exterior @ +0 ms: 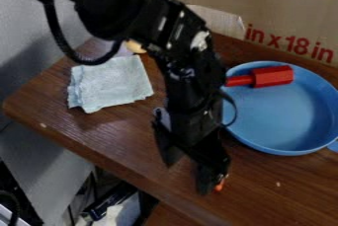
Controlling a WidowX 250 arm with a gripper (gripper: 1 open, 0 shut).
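The black arm reaches down from the top to my gripper, which is low over the wooden table's front part, left of the blue pan. A small orange object shows at its fingertips, mostly hidden by them; whether it is held cannot be told. A blue pan sits at the right, with a red-handled item across its back rim.
A folded light cloth lies on the left of the table. A yellow object is mostly hidden behind the arm. A cardboard box stands at the back. The table's front edge drops away at lower left.
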